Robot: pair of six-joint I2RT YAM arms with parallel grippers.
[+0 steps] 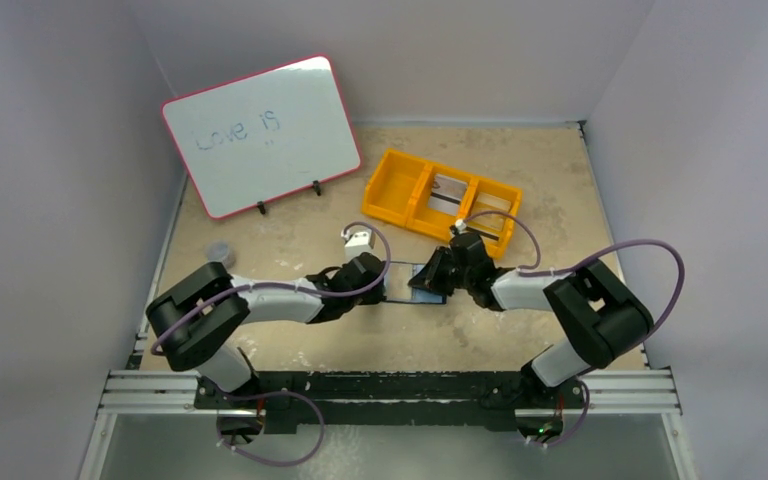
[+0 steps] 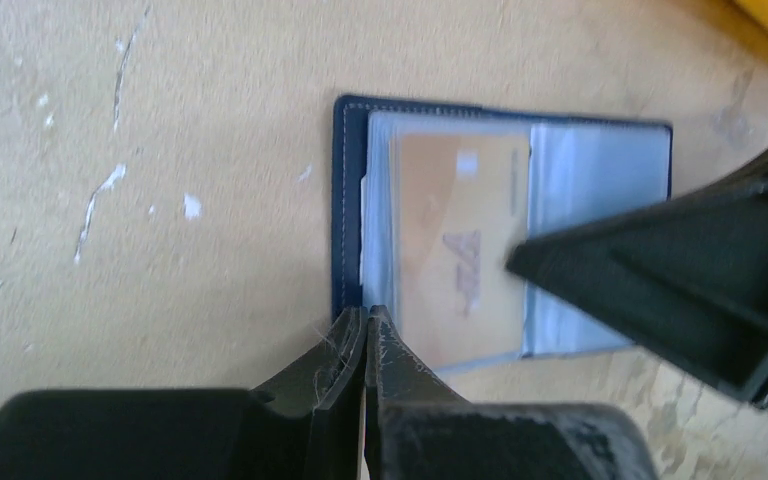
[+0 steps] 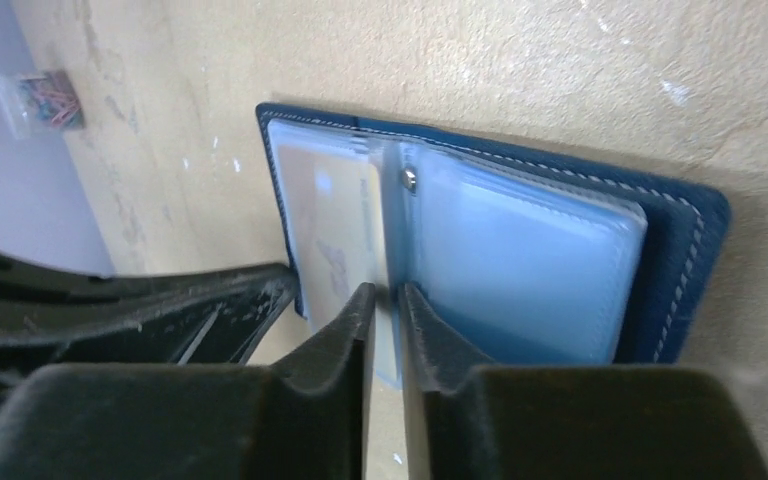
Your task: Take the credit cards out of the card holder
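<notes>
The navy card holder (image 2: 348, 200) lies spread out on the table with clear bluish sleeves. A tan card (image 2: 460, 240) shows inside its left sleeve. My left gripper is shut at the holder's left border, nothing between its fingers; the card is outside them, to their right. In the right wrist view, my right gripper is nearly closed over the card's pale inner edge, beside the holder's middle fold. A narrow gap is left between its tips, and whether they pinch the card cannot be told. The right sleeve (image 3: 520, 250) lies flat.
Behind the holder stands a yellow tray (image 1: 390, 155) with compartments; cards (image 1: 447, 195) lie in its middle one. A whiteboard (image 1: 260, 130) occupies the back left, and a small clear tub (image 1: 220, 252) sits at the left. Bare table lies in front of the holder.
</notes>
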